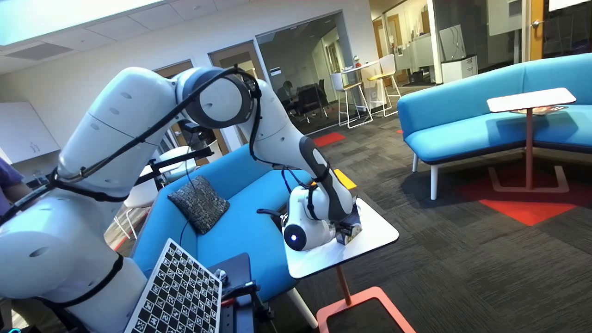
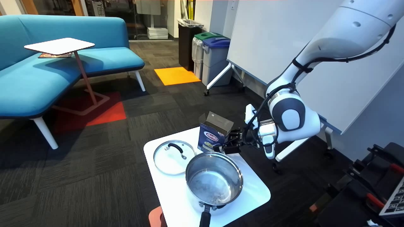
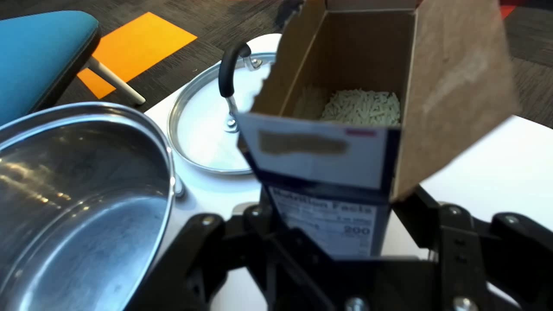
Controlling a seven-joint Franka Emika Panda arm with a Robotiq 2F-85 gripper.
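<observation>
An opened blue pasta box (image 2: 210, 136) stands upright on the white table (image 2: 172, 196), its flaps spread. Pale grains (image 3: 363, 107) lie inside it, seen from above in the wrist view. My gripper is low around the box, part open, with one finger on each side of the printed panel. Some table shows between the box and the right-hand finger; whether the other finger touches is unclear. To the left in the wrist view stands an empty steel pot (image 3: 88, 217). Its lid (image 3: 207, 129) lies flat behind, black handle up.
The pot's long black handle (image 2: 204, 218) juts over the table's near edge in exterior view 2. Pot and lid are both close to the box. Bare table lies to the box's right in the wrist view. A blue sofa (image 1: 244, 222) stands beside the table.
</observation>
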